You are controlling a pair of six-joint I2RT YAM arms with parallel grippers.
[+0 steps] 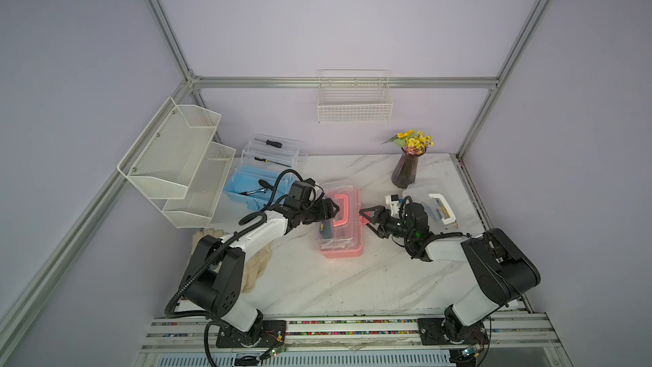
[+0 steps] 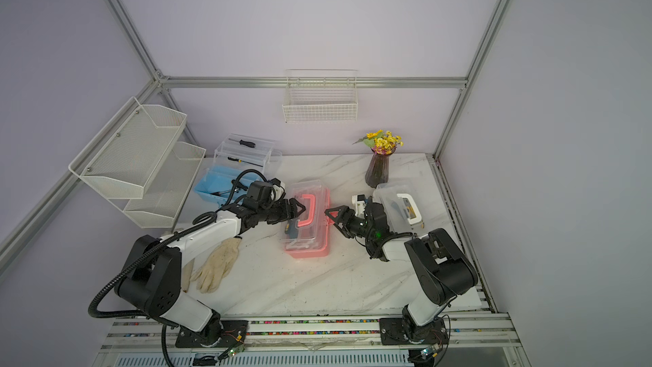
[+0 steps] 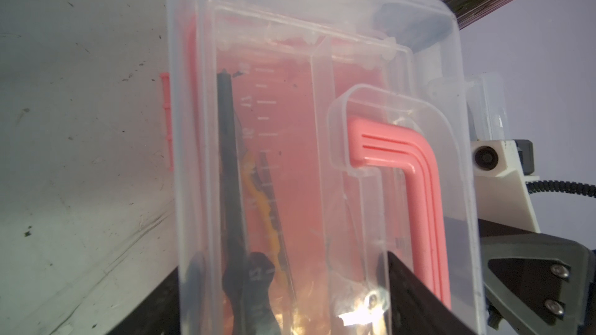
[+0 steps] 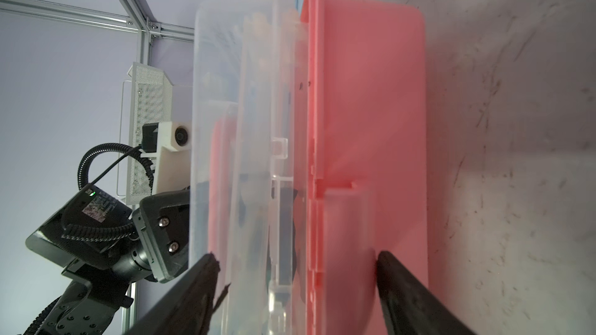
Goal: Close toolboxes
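At the table's middle stands a pink toolbox, its clear lid lying over the base and its pink handle folded down. My left gripper reaches over from the left, shut on the lid, with one finger at either side of the clear plastic. On the opposite long side, my right gripper is open. Its fingers straddle the seam, one by the lid and one beside the pink latch, which sticks out from the base. A dark seam shows between lid and base.
Behind the left arm, a blue toolbox stands open with tools inside. A clear toolbox with a white handle sits behind the right arm, near a flower vase. Gloves lie at front left. The front middle is bare.
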